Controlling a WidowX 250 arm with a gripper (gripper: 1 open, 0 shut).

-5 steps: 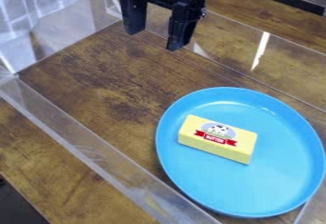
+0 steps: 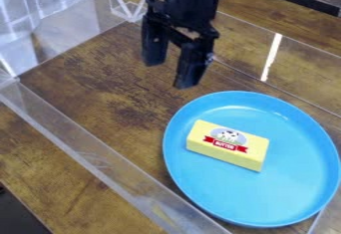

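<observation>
My black gripper hangs open over the wooden surface in the upper middle, above and back from a blue plate, with nothing seen between its fingers. A yellow butter box with a red label and a white picture lies on the plate at the lower right, apart from the gripper.
Clear plastic walls border the wooden surface on the left, right and lower left. The wood left of the plate is bare.
My gripper has moved down in the view, a little toward the plate, and has turned. The plate and butter box have not moved.
</observation>
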